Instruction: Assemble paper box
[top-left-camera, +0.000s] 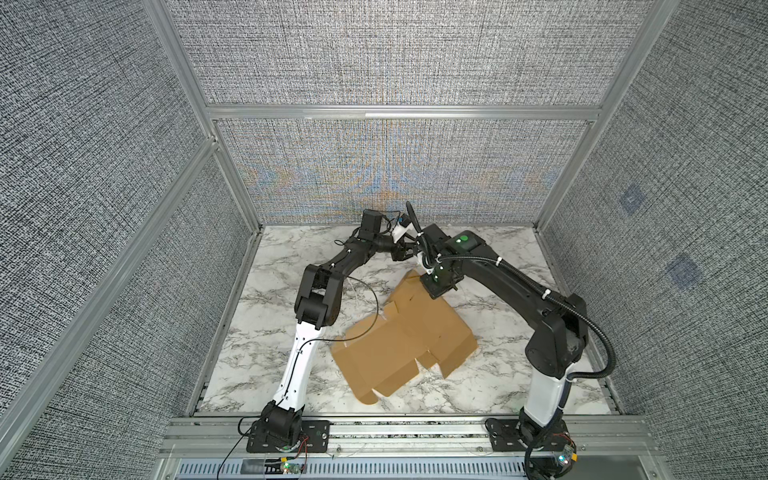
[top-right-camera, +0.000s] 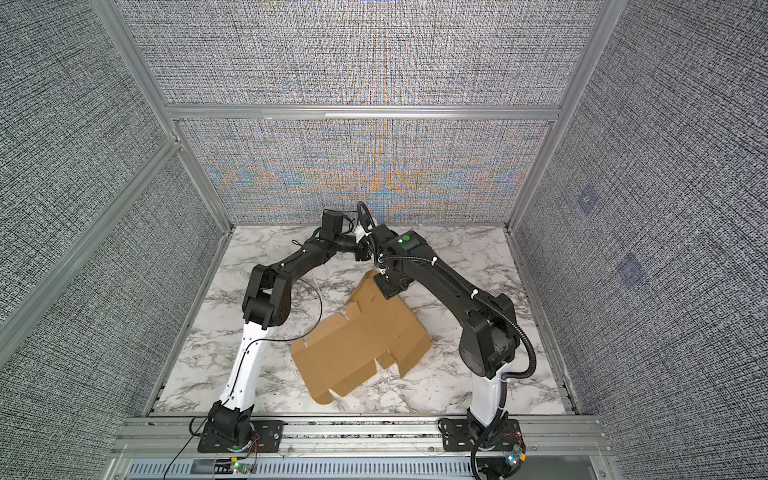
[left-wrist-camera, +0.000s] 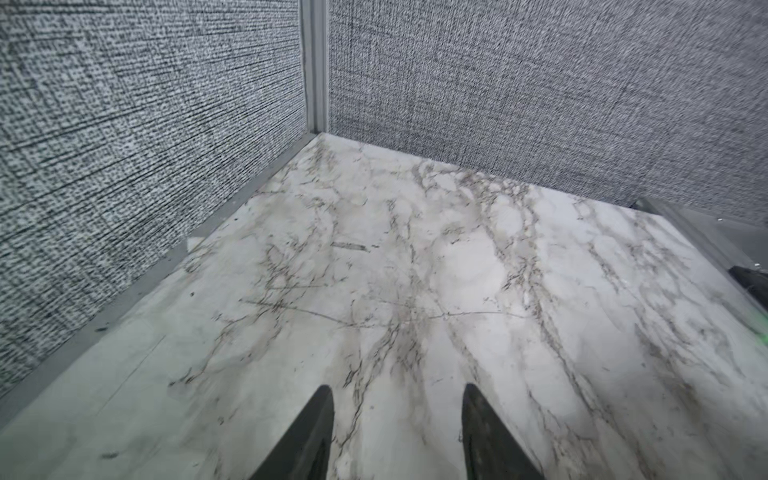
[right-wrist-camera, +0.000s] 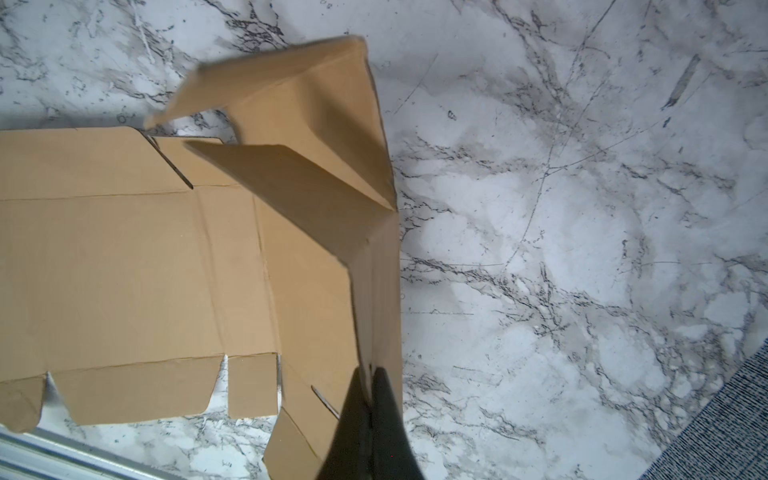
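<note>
A flat, creased cardboard box blank (top-left-camera: 400, 344) lies on the marble table. In the right wrist view its right-hand panel (right-wrist-camera: 376, 304) is bent up, with flaps folded at the top. My right gripper is shut on the edge of that panel. My left gripper is open with nothing between its fingers, facing across bare table; in the overhead views it sits at the back, beyond the blank's far end (top-right-camera: 368, 284), close beside my right arm.
The table (top-left-camera: 272, 264) is bare on the left and right of the blank. My two arms crowd together at the back centre. Grey fabric walls and metal rails bound the workspace.
</note>
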